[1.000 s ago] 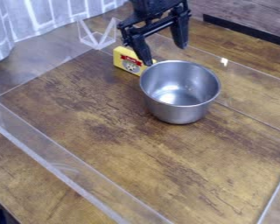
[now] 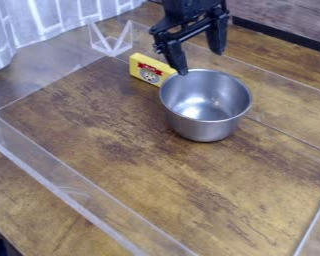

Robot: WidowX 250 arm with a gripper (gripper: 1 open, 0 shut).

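Note:
My dark gripper [image 2: 190, 45] hangs at the top centre, open, above and behind a steel bowl [image 2: 203, 125]. The bowl rests on the wooden table [image 2: 123, 180] and looks empty. A yellow box [image 2: 148, 69] with a red label lies just left of the bowl's back rim, below the gripper.
A white curtain [image 2: 29, 25] hangs at the back left, near a small pale wire-like object at the top left of centre. Clear strips run along the left and right of the table. The front and right of the table are free.
My gripper has shifted slightly, its fingers moving a little to the right. The bowl and box look unmoved.

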